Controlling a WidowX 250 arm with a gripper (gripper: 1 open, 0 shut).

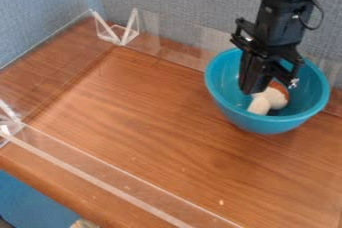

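My black gripper [255, 75] reaches down into a teal bowl [238, 110] at the right of the table, its tip inside the bowl. Just right of and below the fingertips lies a white and orange object [270, 99] inside the bowl. The fingers look close together; whether anything is between them is hard to see, and the bowl's floor is partly hidden by the gripper.
The wooden table [134, 132] is clear to the left and front of the bowl. Clear plastic edging runs along its sides, with white brackets [115, 30] at the back left. Padded grey walls stand behind.
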